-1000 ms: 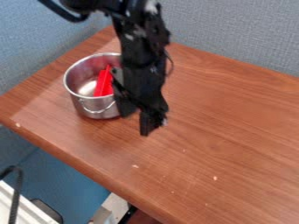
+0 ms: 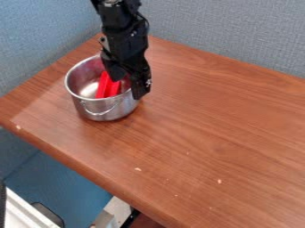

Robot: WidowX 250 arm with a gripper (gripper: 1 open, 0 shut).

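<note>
A steel pot point(image 2: 95, 105) with a wire handle sits on the left part of the wooden table, holding red objects point(image 2: 106, 84) inside. My black gripper point(image 2: 127, 85) hangs over the pot's right side, its lower end at or just inside the rim. It appears open, though its fingertips are small and partly hard to make out against the pot. I cannot tell whether it touches the red objects.
The wooden table point(image 2: 215, 142) is bare to the right and front. Grey-blue padded walls stand behind and to the left. White and dark items lie below the table's left edge at bottom left.
My gripper has moved left and up from beside the pot's right to over it, and its arm is more upright. The pot appears to stand where it was.
</note>
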